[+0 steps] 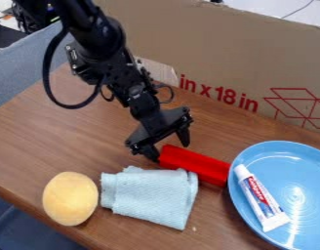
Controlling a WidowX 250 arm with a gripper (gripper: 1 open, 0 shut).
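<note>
The black gripper [167,143] is low over the wooden table, at the left end of a red cylinder [199,165], with its fingers spread apart. One fingertip is beside the cylinder's end, the other just above and behind it; whether they touch it I cannot tell. A folded light blue cloth [148,198] lies in front of the cylinder. A round pale yellow bun [70,198] sits to its left. On the right, a white tube [260,198] with printed label rests on a blue plate [304,180].
A large cardboard box [234,59] stands along the back of the table. The wooden table [46,132] is clear on the left. A grey padded surface lies beyond its left edge.
</note>
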